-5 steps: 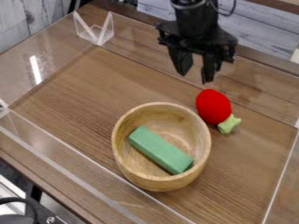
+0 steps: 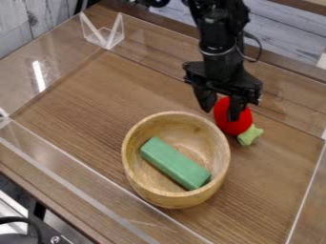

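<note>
My black gripper (image 2: 224, 93) has its fingers at a red, rounded object (image 2: 234, 118) with a green stem-like end (image 2: 250, 136); whether the fingers grip it is unclear. The red object lies on the wooden table, just right of a wide tan bowl (image 2: 151, 134). Inside the bowl lies a green rectangular block (image 2: 174, 163). The gripper hides the upper part of the red object.
A clear plastic corner piece stands at the back left. The table's left half and its right edge area are otherwise clear. A dark cable loops at the bottom left corner.
My gripper has come down and forward from the back of the table to the red object. The bowl and green block have not moved.
</note>
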